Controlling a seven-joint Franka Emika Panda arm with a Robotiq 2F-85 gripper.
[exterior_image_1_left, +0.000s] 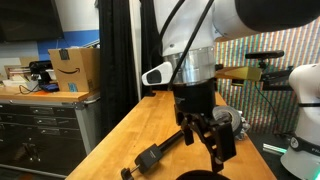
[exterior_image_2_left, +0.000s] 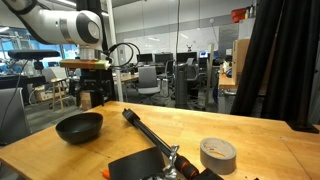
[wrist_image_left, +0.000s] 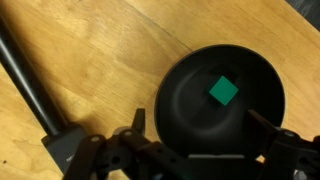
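Observation:
A round black bowl (wrist_image_left: 182, 105) sits on the wooden table, with a small green cube (wrist_image_left: 223, 91) lying inside it. Its dark rim (exterior_image_1_left: 203, 175) just enters the bottom of exterior view 1, and the whole bowl (exterior_image_2_left: 79, 127) shows at the left in exterior view 2, where the cube is hidden. My gripper (exterior_image_1_left: 205, 148) hangs above the bowl, pointing down. The wrist view has its fingers (wrist_image_left: 262, 128) spread wide at either side of the lower bowl, with nothing seen between them. The cube lies ahead of the fingers in that view.
A long black bar (wrist_image_left: 27, 75) with a block end lies beside the bowl. Exterior view 2 also has a tape roll (exterior_image_2_left: 218, 155) and a metal clamp-like tool (exterior_image_2_left: 172, 165) on the table. Bare wood (exterior_image_2_left: 255, 130) extends toward the back right.

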